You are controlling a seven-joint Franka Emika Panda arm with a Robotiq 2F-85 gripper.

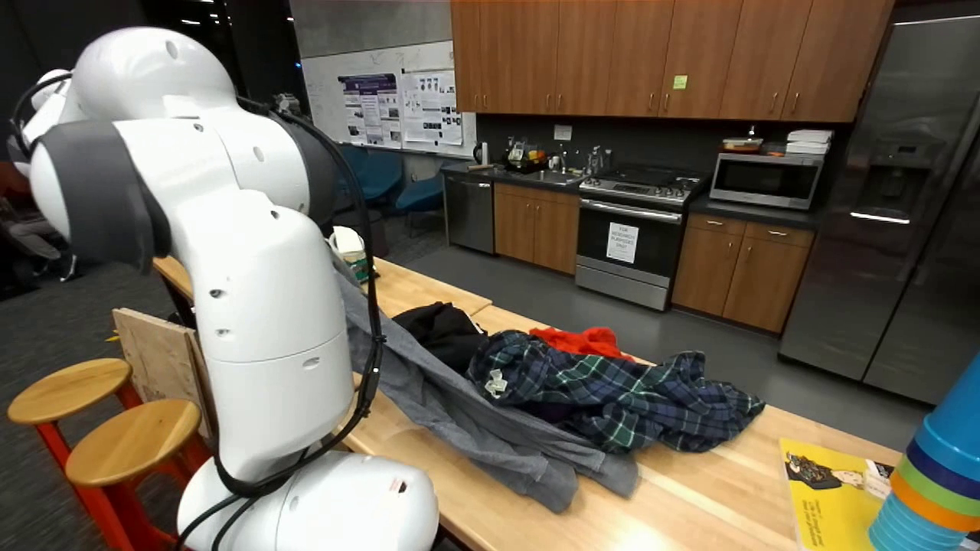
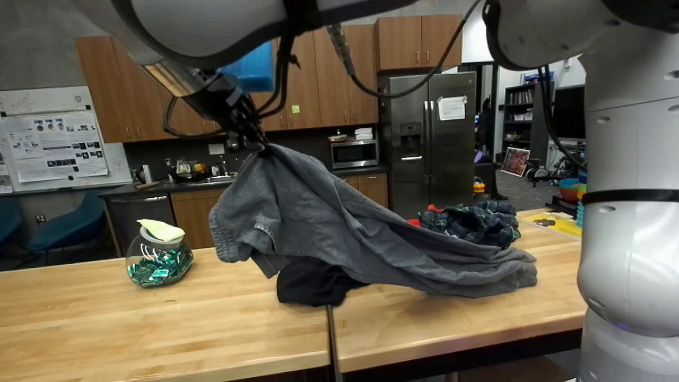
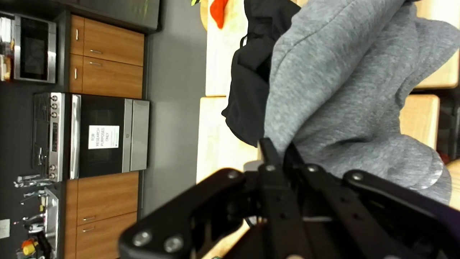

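A grey cloth garment [image 2: 331, 216] is held up at one end by my gripper [image 2: 258, 143], which is shut on it. From there it slopes down, and its far end lies on the wooden table. The wrist view shows the grey garment [image 3: 332, 86] running out from between the fingertips of my gripper. In exterior view 1 the robot's arm hides the gripper, and only the lower stretch of the grey garment [image 1: 487, 431] shows. A black cloth [image 2: 315, 281] lies on the table under the raised part, across the seam between two tabletops.
A green plaid shirt [image 1: 625, 395] and a red cloth [image 1: 583, 341] lie farther along the table. A glass jar [image 2: 159, 258] of green packets stands on the other tabletop. Stacked cups [image 1: 932, 468] and a yellow magazine [image 1: 831, 496] occupy one end. Bare wood surrounds the jar.
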